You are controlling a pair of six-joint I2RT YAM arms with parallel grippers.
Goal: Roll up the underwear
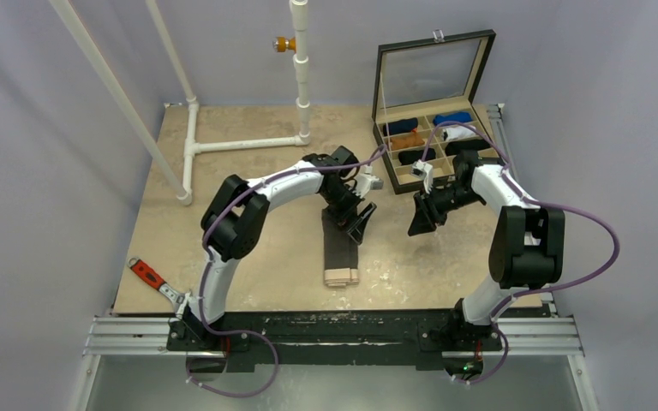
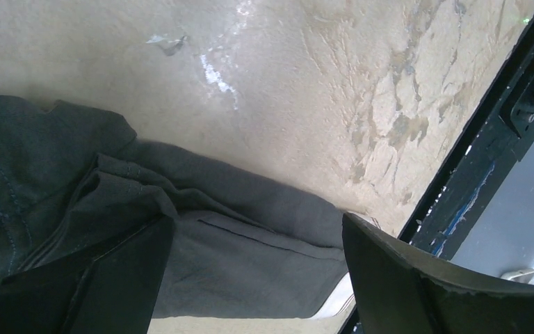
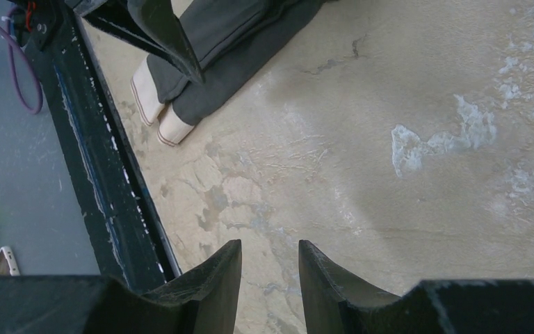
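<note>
The dark grey underwear [image 1: 341, 253] lies on the table as a long folded strip, its pale waistband [image 1: 341, 277] at the end nearest the front edge. My left gripper [image 1: 353, 224] is over its far part, covering some of it from above. In the left wrist view its fingers [image 2: 104, 278] stand wide apart, with folded, wrinkled cloth [image 2: 250, 271] showing between and below them. My right gripper [image 1: 422, 224] hangs to the right of the strip, away from it. In the right wrist view its fingers [image 3: 215, 282] have a gap between them with only bare table showing.
An open divided box [image 1: 407, 178] with several rolled garments stands at the back right. White pipes [image 1: 244, 145] stand at the back left, and a red-handled tool [image 1: 146, 273] lies at the front left. Table around the strip is clear.
</note>
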